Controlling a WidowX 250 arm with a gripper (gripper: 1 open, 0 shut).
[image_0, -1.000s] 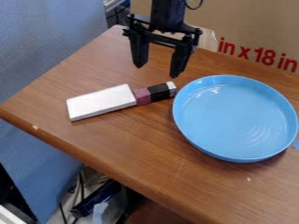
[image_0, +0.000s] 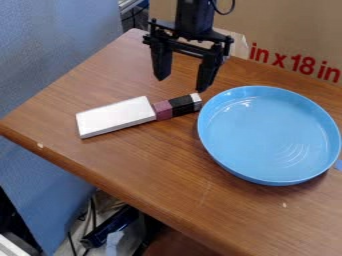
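My black gripper hangs over the back of the wooden table, fingers pointing down and spread wide, nothing visible between them. Below it lies a cleaver-like object with a white rectangular blade and a maroon-and-black handle ending in a pale tip. To its right sits a light blue round plate, empty, close to the handle's end.
A cardboard box with red print stands behind the table. The front and far left of the tabletop are mostly bare. A blue-grey padded surface and some clutter lie beyond the table's left edge.
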